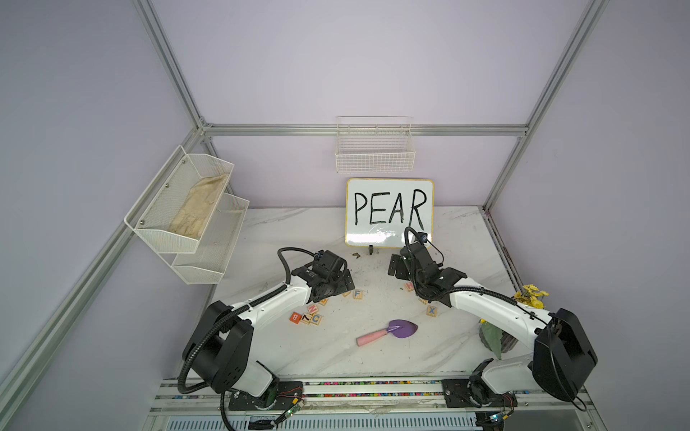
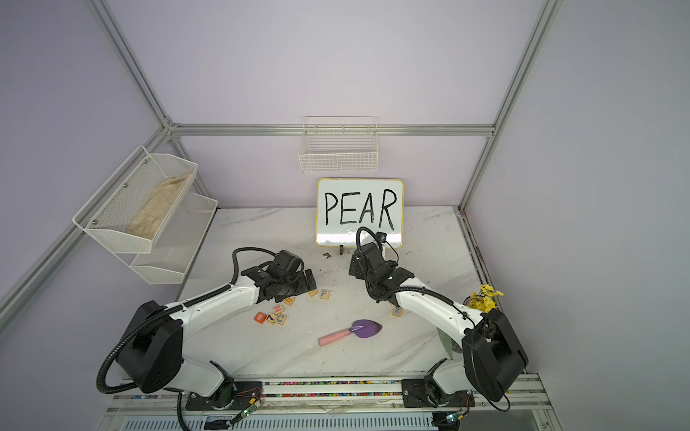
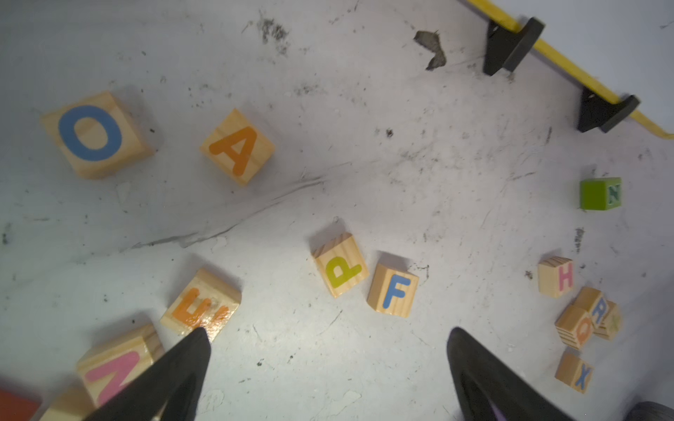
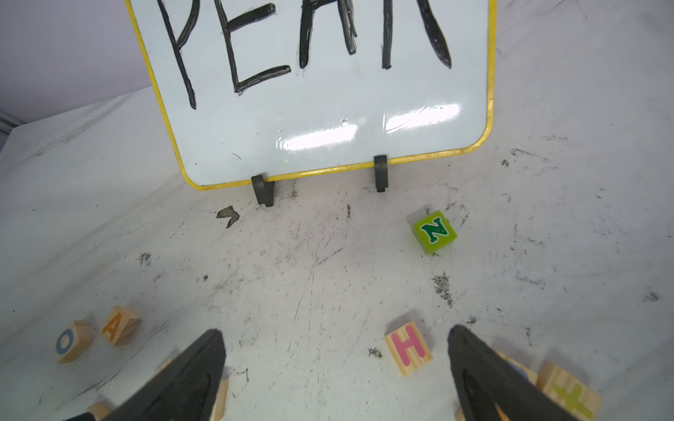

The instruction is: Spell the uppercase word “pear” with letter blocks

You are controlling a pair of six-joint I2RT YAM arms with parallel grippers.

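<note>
Both grippers stand open and empty above the table. My left gripper spans the P block (image 3: 341, 266) and F block (image 3: 394, 290), which lie beyond its fingertips in the left wrist view. To their left are the orange E block (image 3: 200, 306) and the orange A block (image 3: 238, 146). At the right of that view, the blue R block (image 3: 593, 306) lies against other blocks. My right gripper has the pink H block (image 4: 408, 348) beyond its fingertips, apart from them. The whiteboard (image 1: 389, 237) reads PEAR.
The blue O block (image 3: 94, 137) and green N block (image 4: 434, 231) lie loose. A trowel (image 1: 402, 329) rests near the front, and yellow flowers (image 1: 530, 296) stand at right. Table before the whiteboard is mostly clear.
</note>
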